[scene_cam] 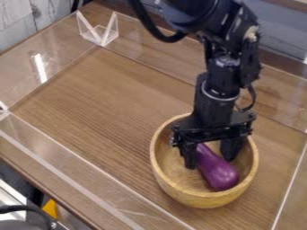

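My gripper (211,142) is low inside a yellow bowl (175,189) at the lower right of the camera view, its black fingers apart over a purple eggplant (217,172). The eggplant lies tilted lengthwise on the bowl's floor, its upper end partly hidden by the gripper. Whether the fingers touch it is not clear.
The wooden table (84,117) is clear to the left of the bowl. A clear plastic stand is at the back left. Dark cables and a small yellow object lie at the lower left edge.
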